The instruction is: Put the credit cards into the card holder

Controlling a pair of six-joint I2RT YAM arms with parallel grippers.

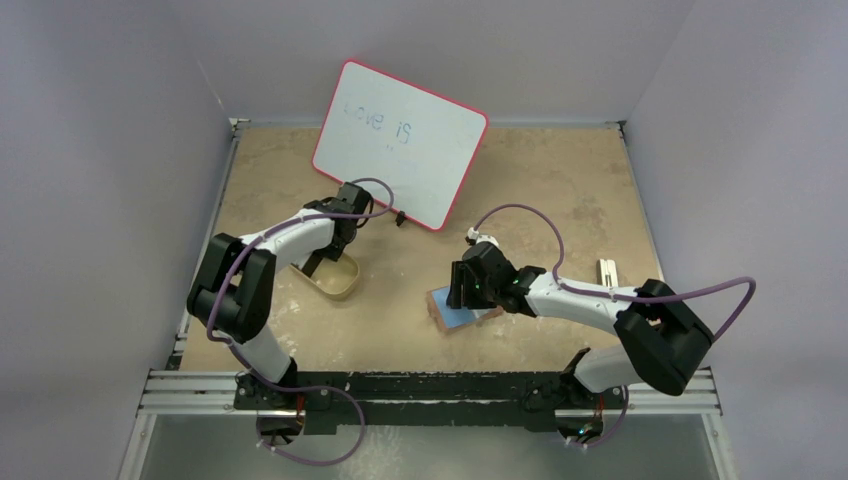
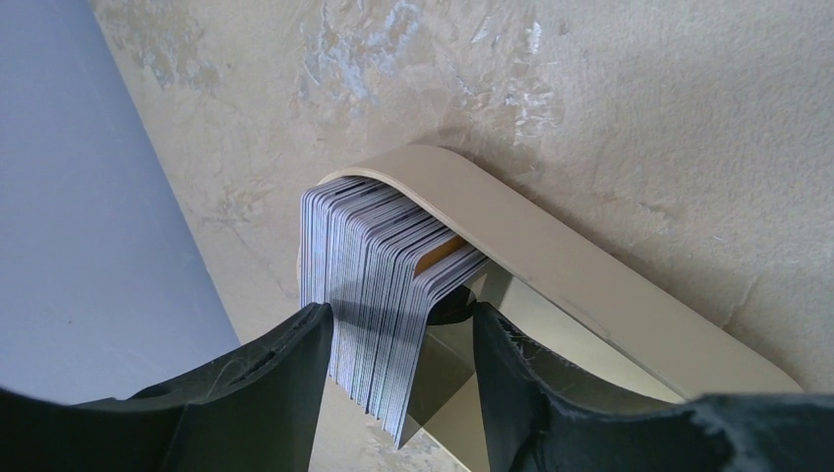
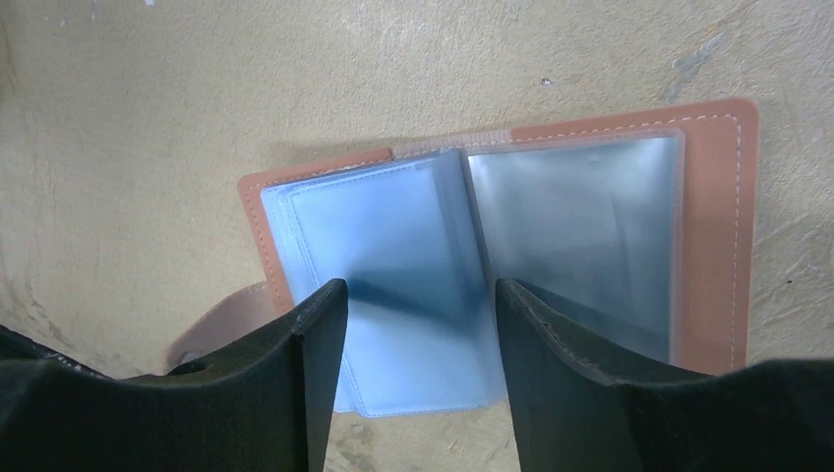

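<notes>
A thick stack of credit cards [image 2: 369, 280] leans edge-up in one end of a tan, rounded container [image 2: 580, 256]. My left gripper is part open over it, one finger in front of the card edges and the other past the stack's near side, inside the container. I see no card clamped between those fingers. The card holder [image 3: 384, 236] lies opened out on the table, with brown stitched borders, a pale blue flap and a clear pocket [image 3: 580, 226]. Right above the blue flap, my right gripper stands open and empty.
A red-framed whiteboard [image 1: 400, 140] stands behind the left arm. A small white object [image 1: 607, 272] sits at the table's right side. Bare table [image 1: 400, 330] lies between the container and the holder.
</notes>
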